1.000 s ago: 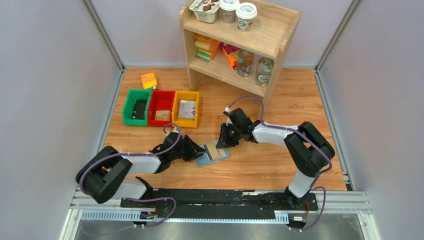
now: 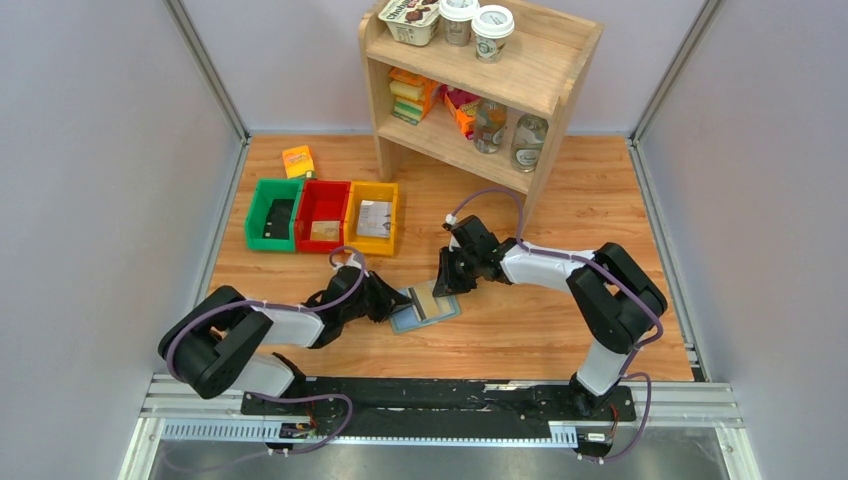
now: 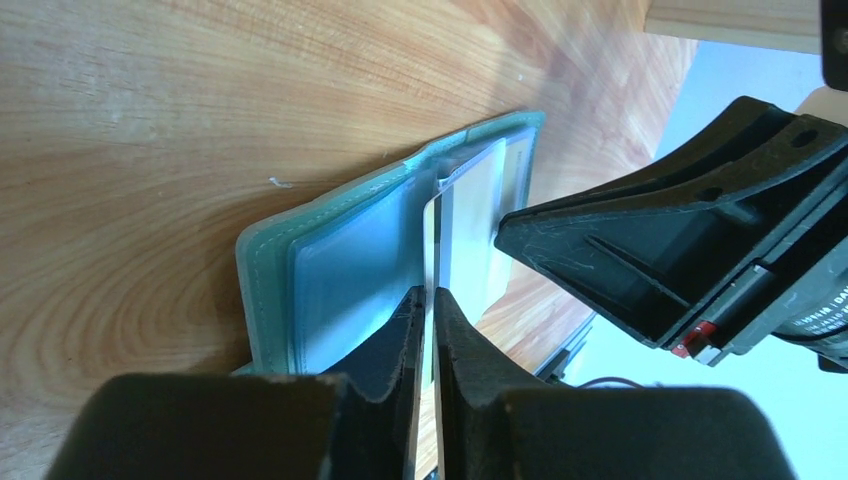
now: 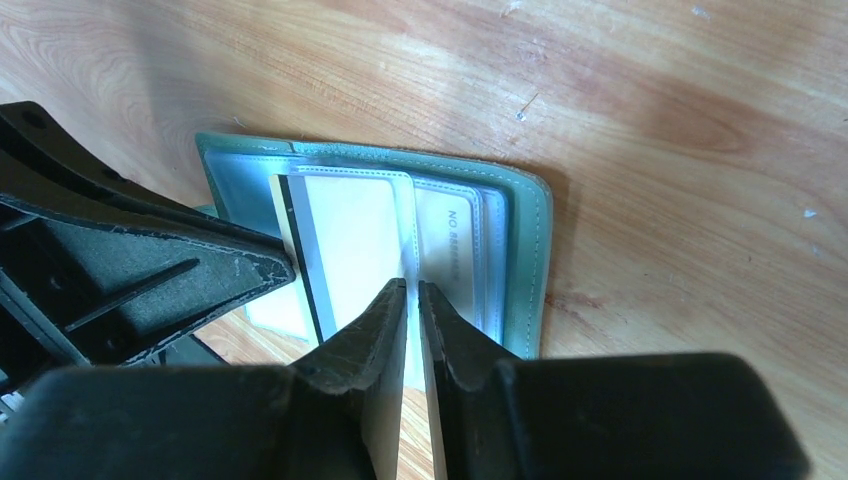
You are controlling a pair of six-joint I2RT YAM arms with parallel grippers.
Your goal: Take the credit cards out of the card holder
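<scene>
The light blue card holder (image 2: pixel 425 320) lies flat on the wooden floor with pale cards in its sleeves (image 4: pixel 350 240). My left gripper (image 2: pixel 403 303) is at the holder's left part; in its own view its fingertips (image 3: pixel 408 315) sit close together at the upright edge of a sleeve or card (image 3: pixel 465 220), and whether they pinch it cannot be told. My right gripper (image 2: pixel 440 290) rests on the holder's right part, fingertips (image 4: pixel 437 310) nearly together at a sleeve edge, with nothing clearly between them.
Green (image 2: pixel 255 240), red (image 2: pixel 310 205) and yellow (image 2: pixel 385 245) bins stand behind the left arm. A wooden shelf (image 2: pixel 450 65) with cups, bottles and packets stands at the back. The floor to the right of the holder is clear.
The left arm has shifted slightly over the last second. The right arm has moved only very slightly.
</scene>
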